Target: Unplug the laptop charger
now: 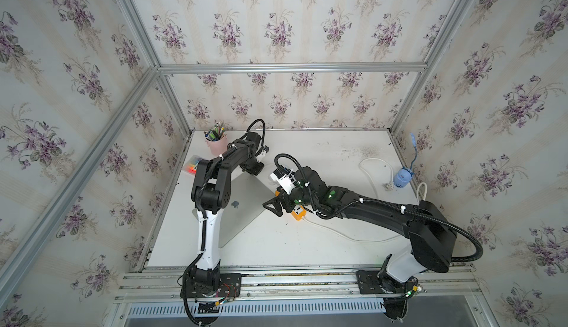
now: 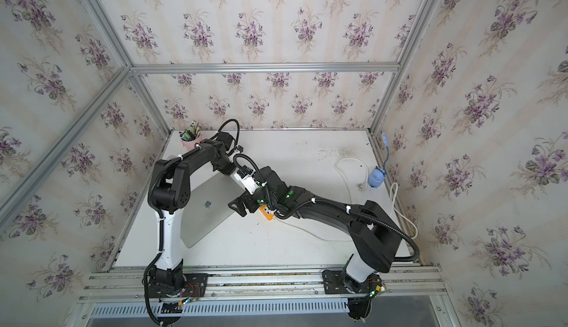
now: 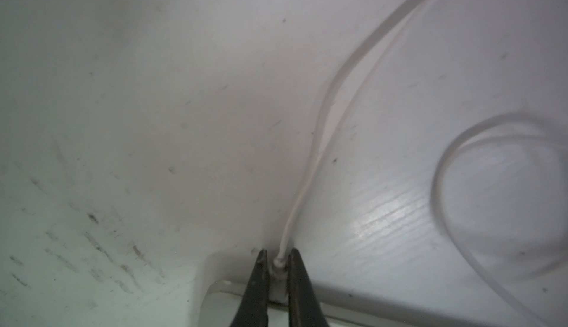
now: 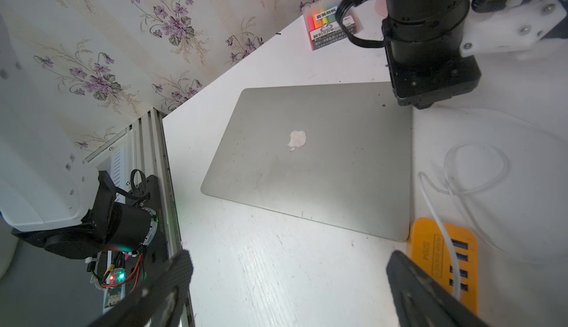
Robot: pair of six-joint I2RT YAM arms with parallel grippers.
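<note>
The closed silver laptop [image 4: 307, 155] lies on the white table. In the left wrist view, a white charger cable [image 3: 322, 126] runs down to a connector [image 3: 279, 263] at the laptop's edge [image 3: 355, 318]. My left gripper is shut right at that connector; whether it grips the plug or the port still holds it, I cannot tell. In the right wrist view my right gripper stands open over the table, with nothing between its fingers, near the laptop's front and the orange power strip [image 4: 443, 259].
A pink pen cup [image 1: 216, 145] and a box of highlighters [image 4: 328, 25] stand at the back left. A blue lamp [image 1: 403, 178] is at the right edge. Loose white cable loops lie right of the laptop. The back middle of the table is fairly clear.
</note>
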